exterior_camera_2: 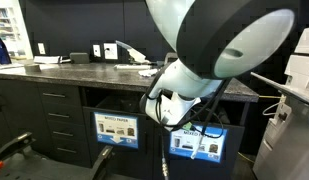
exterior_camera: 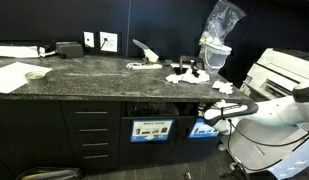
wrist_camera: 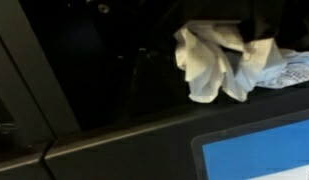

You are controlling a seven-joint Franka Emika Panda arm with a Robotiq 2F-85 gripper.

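My gripper (exterior_camera: 203, 112) is at the right-hand bin opening under the counter, small and dark in exterior view 1 and hidden by the arm in exterior view 2. Crumpled white paper (wrist_camera: 207, 65) shows in the wrist view, just inside the bin's front edge (wrist_camera: 144, 128). A dark shape at the top of that view, probably my gripper, covers part of the paper. The fingers look shut; whether any paper is pinched between the fingers is unclear. More white paper (wrist_camera: 292, 68), with faint print, lies to the right.
A bin with a blue-and-white label (exterior_camera: 151, 131) stands left of the one my arm is at. White crumpled paper (exterior_camera: 187, 76) lies on the dark counter (exterior_camera: 99, 82) above. The counter's edge overhangs the bins. Drawers (exterior_camera: 92, 135) line the left.
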